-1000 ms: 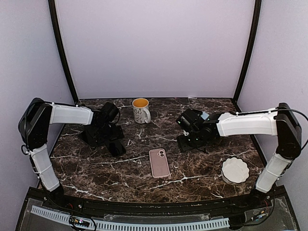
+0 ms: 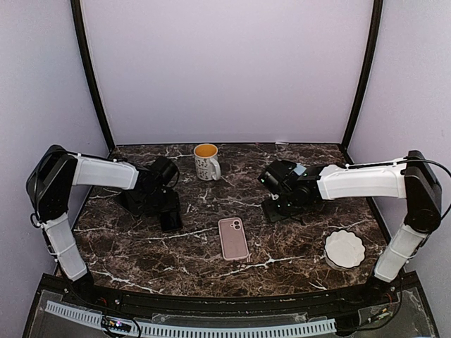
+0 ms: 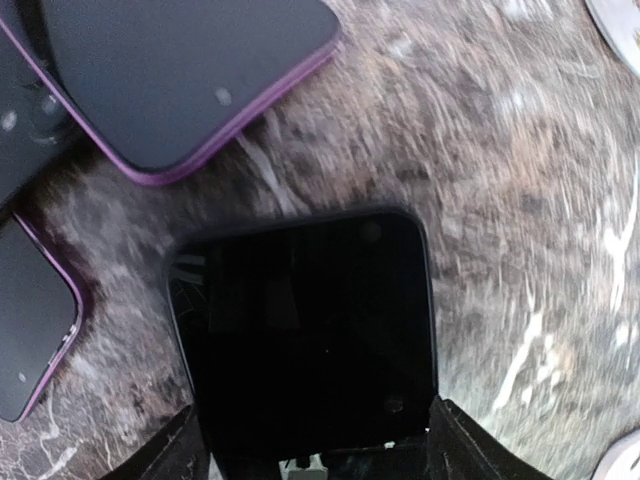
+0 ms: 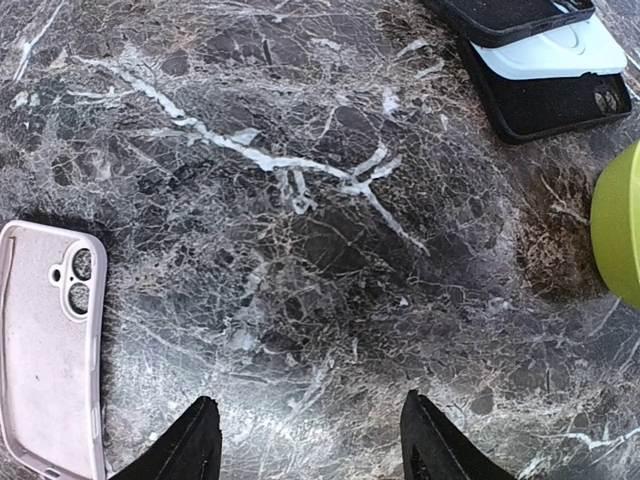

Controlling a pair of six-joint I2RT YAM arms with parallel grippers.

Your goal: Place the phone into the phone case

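A black phone (image 3: 300, 320) lies screen up on the marble table, with my left gripper down over its near end, one finger at each side; whether the fingers grip it is unclear. A pink phone case (image 2: 233, 239) with camera cutouts lies empty at the front middle, also at the left edge of the right wrist view. My right gripper is open above bare table, right of the case, with nothing between its fingers.
Purple-edged phones (image 3: 190, 70) lie beside the black one. A mug (image 2: 207, 166) stands at the back middle, a white round object (image 2: 344, 248) at the front right. Stacked dark and light-blue cases (image 4: 550, 110) and a green object (image 4: 617, 220) are right of my right gripper.
My left gripper has shifted slightly at the black phone, which now looks a little straighter and further left. The right arm shows no visible change.
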